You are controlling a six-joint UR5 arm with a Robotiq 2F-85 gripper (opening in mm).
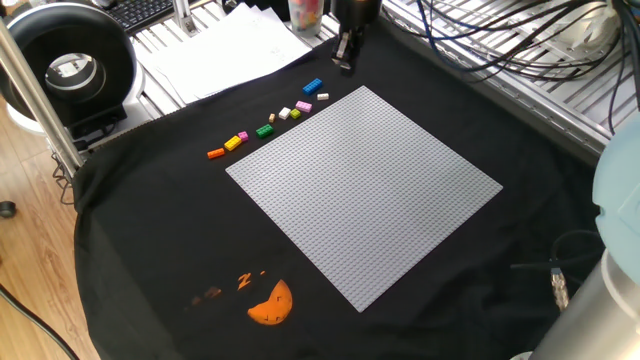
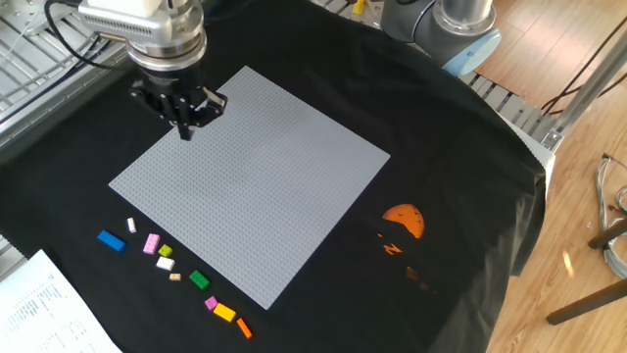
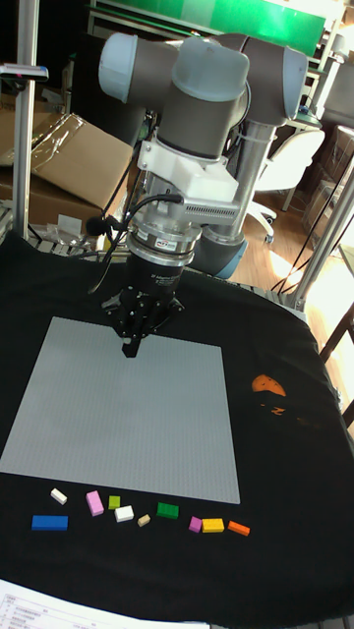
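Note:
My gripper (image 2: 185, 131) hangs fingers-down above the far part of the grey baseplate (image 2: 255, 176) in exterior view 2. Its fingertips look drawn together, and nothing shows between them. In exterior view 3 the gripper (image 3: 130, 348) is seen over the plate's far side, away from the bricks. The plate lies flat and bare. Along its edge is a loose row of small bricks: blue (image 3: 49, 522), small white (image 3: 59, 496), pink (image 3: 94, 503), lime (image 3: 114, 502), white (image 3: 124, 514), tan (image 3: 144, 520), green (image 3: 167, 510), purple-pink (image 3: 195, 524), yellow (image 3: 212, 525) and orange (image 3: 239, 528).
Paper sheets (image 1: 225, 55) lie beyond the bricks on a metal rack, near a cup (image 1: 305, 15). Cables (image 1: 490, 30) run over the rack at the far right. Black cloth with an orange print (image 1: 271, 304) is clear on the plate's other side.

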